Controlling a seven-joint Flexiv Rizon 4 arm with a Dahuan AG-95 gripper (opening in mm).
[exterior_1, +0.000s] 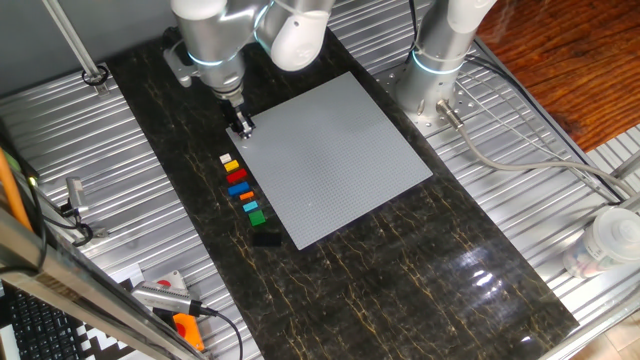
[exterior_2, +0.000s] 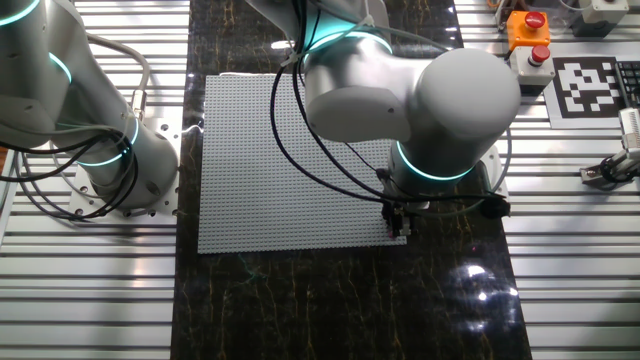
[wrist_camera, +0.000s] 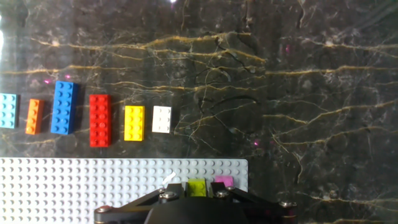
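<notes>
In the wrist view a lime-green brick sits between the two fingers of my gripper, which looks shut on it. Just right of it, a pink brick lies on the grey studded baseplate, partly hidden by a finger. Exterior view 1 has the gripper low over the baseplate's far-left corner. Whether the lime brick touches the plate cannot be seen. Beside the plate lie a white brick, a yellow brick, a red brick, a blue brick, an orange brick and a light-blue brick.
A green brick and a black piece continue the row beside the baseplate. Most of the plate is bare. The dark marbled tabletop is clear toward the front. The robot's base stands beyond the plate's right side.
</notes>
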